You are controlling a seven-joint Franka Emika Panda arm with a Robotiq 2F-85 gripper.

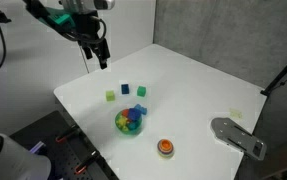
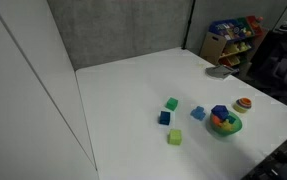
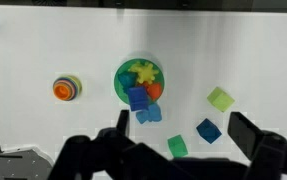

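Observation:
In the wrist view my gripper stands open, its two dark fingers wide apart with nothing held between them. Exterior view 1 has the gripper [image 1: 95, 60] high above the white table, clear of everything. A green bowl [image 3: 122, 90] holds a yellow piece [image 3: 143, 72], an orange-red piece [image 3: 155, 91] and a dark blue block [image 3: 138, 98] near its rim. Just outside the bowl lies a lighter blue piece [image 3: 148, 115]. Loose on the table are a lime block [image 3: 220, 99], a navy block [image 3: 209, 131] and a green block [image 3: 177, 146].
An orange-topped round stack [image 1: 165, 147] stands apart from the bowl. A grey metal plate [image 1: 238, 137] lies near the table's edge. Beyond the table is a shelf with coloured bins [image 2: 233, 42]. Much of the white table [image 2: 133, 100] is bare.

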